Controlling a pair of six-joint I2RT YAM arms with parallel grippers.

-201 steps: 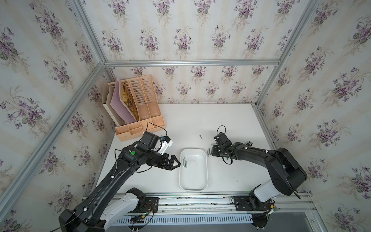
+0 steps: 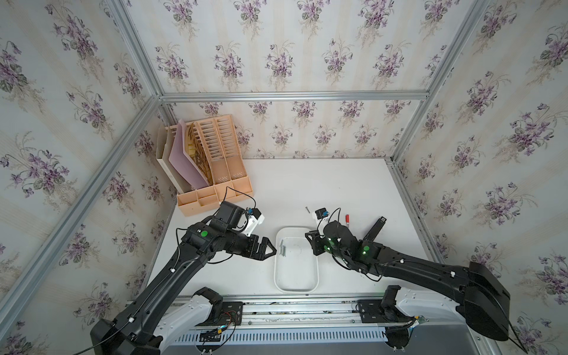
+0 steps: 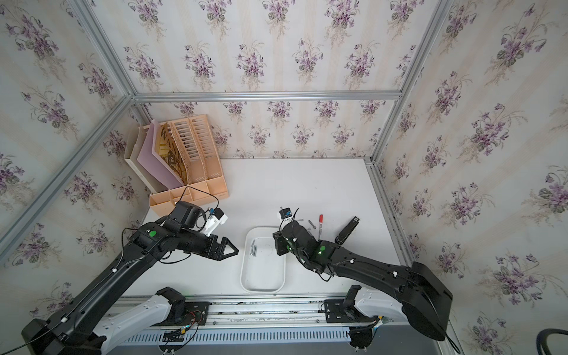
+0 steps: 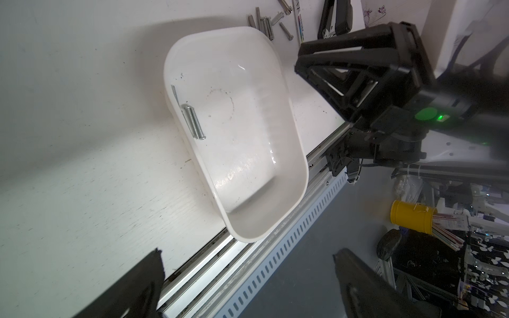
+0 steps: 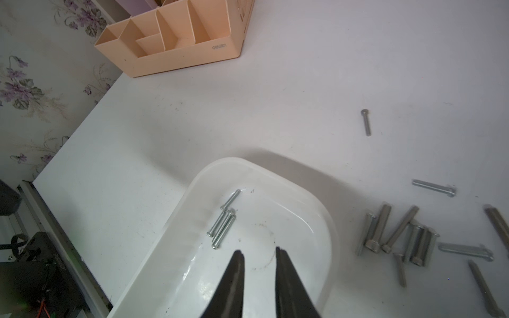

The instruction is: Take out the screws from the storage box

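The storage box is a white open tray [image 2: 297, 275] at the front of the table. Four silver screws lie on its floor near the left wall; in the left wrist view these screws [image 4: 193, 122] sit close together along that side. Over the box's right side hangs my right gripper, its two fingertips a little apart and empty, pointing down at bare tray floor. To the left of the box my left gripper [image 2: 269, 248] is held still, fingers [image 4: 139, 288] spread wide with nothing between them.
Several loose screws [image 5: 408, 233] lie on the table just right of the box. One small screw [image 5: 366, 123] lies apart behind them. A red-capped pen [image 3: 321, 219] and a black tool [image 3: 347, 230] are farther right. The peach-coloured organizer [image 2: 213, 192] fills the back left.
My right gripper was low over the loose screws right of the box; it has risen and swung left over the box's right side. The left arm and the screws in the box have not moved.
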